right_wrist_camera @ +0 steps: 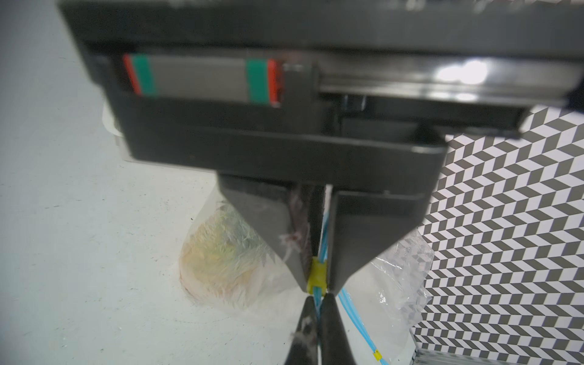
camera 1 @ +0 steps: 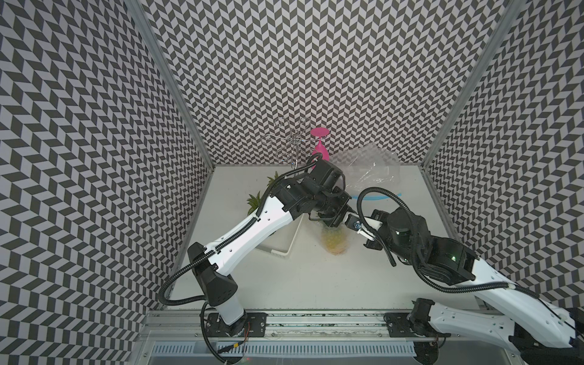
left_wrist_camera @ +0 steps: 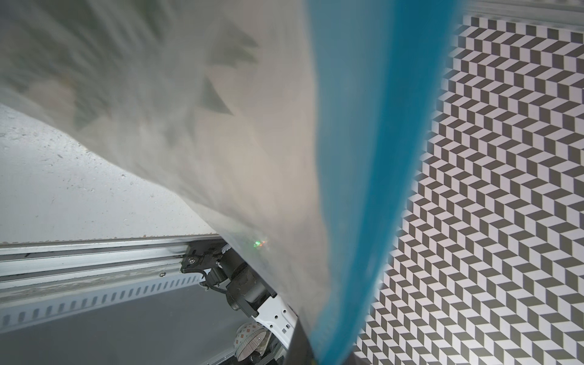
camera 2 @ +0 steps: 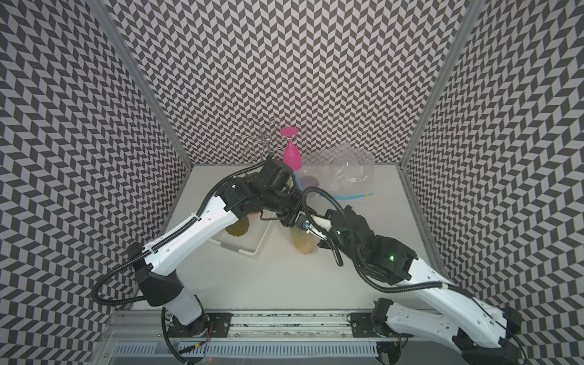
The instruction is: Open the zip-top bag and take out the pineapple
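Note:
The pineapple (camera 1: 334, 240) is inside a translucent zip top bag near the middle of the table. In the left wrist view the bag's blue zip strip (left_wrist_camera: 383, 152) fills the near field, running down into my left gripper, which is shut on it; most of its fingers are hidden. In the right wrist view my right gripper is shut on the blue strip at its yellow slider (right_wrist_camera: 317, 273). The two grippers are close together above the bag, mostly hidden by the arms in the top views.
A white tray (camera 2: 249, 249) with other leafy pineapples (camera 2: 237, 226) stands at the left. An empty clear bag (camera 1: 371, 170) with a blue strip lies at back right. A pink object (camera 2: 292, 155) and a metal stand (camera 1: 296, 146) are at the back. The front table is clear.

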